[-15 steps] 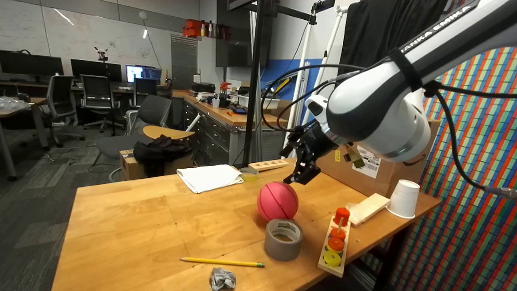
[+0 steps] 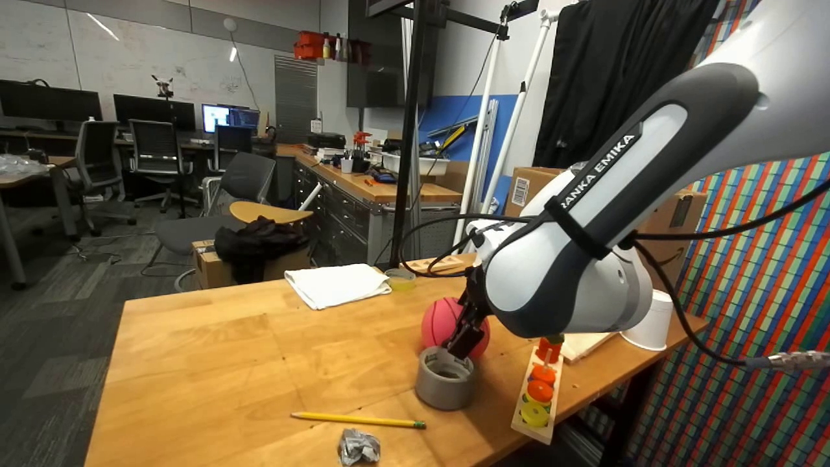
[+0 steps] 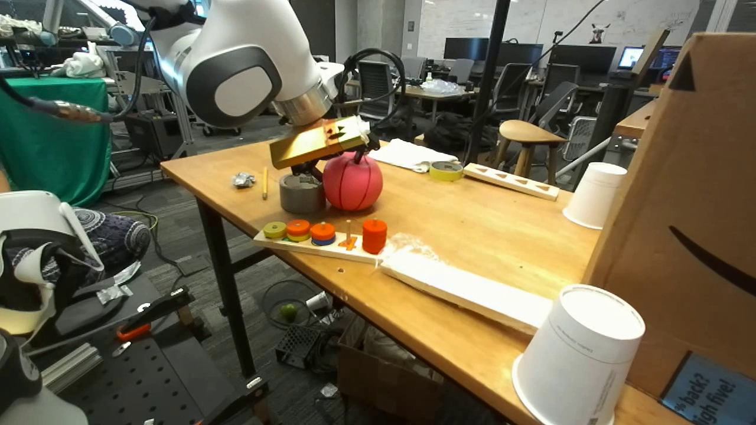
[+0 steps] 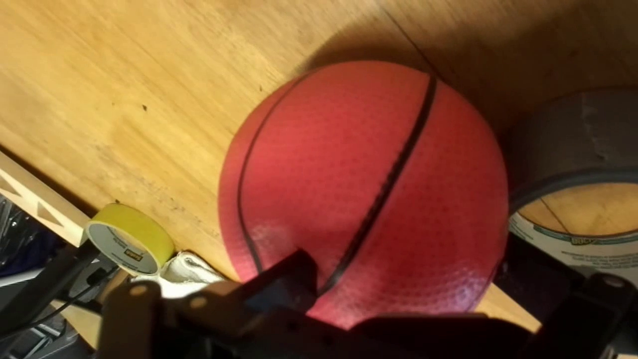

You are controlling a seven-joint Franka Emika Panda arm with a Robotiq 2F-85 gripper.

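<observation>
A pink-red ball (image 2: 433,322) with black seams rests on the wooden table, large in the wrist view, where the ball (image 4: 359,173) fills the middle. My gripper is low over it with its fingers spread wide. One finger (image 4: 293,278) overlaps the ball's near left side. The other finger (image 4: 529,272) is at its right, between ball and grey tape roll (image 4: 556,134). Whether either finger presses on the ball, I cannot tell. From the second exterior view, the gripper (image 3: 336,164) straddles the ball's top beside the grey tape roll (image 3: 301,195).
Near the front are a yellow pencil (image 2: 358,420) and crumpled foil (image 2: 359,447). A ring-stacking board (image 3: 322,247) lies along the table edge. Farther back are a white cloth (image 2: 338,285) and yellow tape roll (image 3: 446,170). The table's left part is clear.
My arm has come down from above and behind the ball to around it, and the gripper has turned downward. The ball has shifted slightly right; the grey tape roll has moved slightly left.
</observation>
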